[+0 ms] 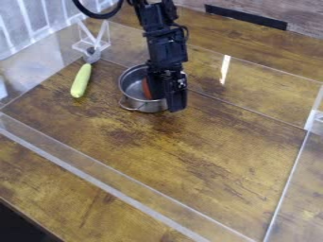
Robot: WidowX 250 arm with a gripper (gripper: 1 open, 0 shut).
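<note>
The black robot arm reaches down from the top to its gripper [172, 99], at the right side of a metal pot [136, 97] with a looped handle at its front. An orange-red item [147, 89] shows inside the pot, partly hidden by the arm. The gripper's fingers are dark and small, so I cannot tell their opening or what is between them.
A pale green corn-like object [82, 80] lies to the left, below a white faucet-like piece [93, 38]. The wooden table [202, 170] is clear at the front and right, with clear plastic edges along its sides.
</note>
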